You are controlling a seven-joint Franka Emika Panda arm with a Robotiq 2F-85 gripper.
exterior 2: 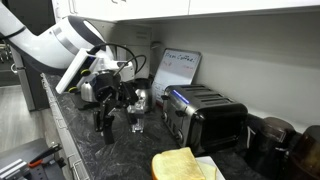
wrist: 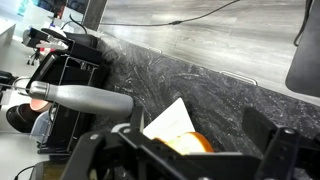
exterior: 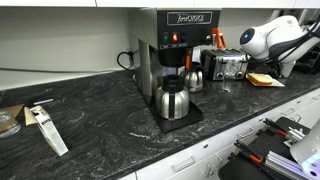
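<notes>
My gripper (exterior 2: 118, 121) hangs above the dark counter with its fingers apart. In the wrist view its dark fingers (wrist: 267, 132) reach in from the bottom edge, nothing visible held between them. Slices of bread (exterior 2: 178, 165) lie on the counter, with a white paper sheet (exterior 2: 209, 166) partly beneath them. The wrist view shows only an orange-brown part of the bread (wrist: 192, 143) and a white corner of the paper (wrist: 171, 119), low in the frame near the gripper. A black and silver toaster (exterior 2: 207, 117) stands against the wall, behind the bread.
A coffee machine (exterior: 180, 20) with a steel carafe (exterior: 172, 101) stands left of the toaster. A clear glass (exterior: 227, 84) sits in front of the toaster. Dark canisters (exterior 2: 270, 143) stand beyond the bread. The counter (exterior: 95, 125) left of the machine is largely clear.
</notes>
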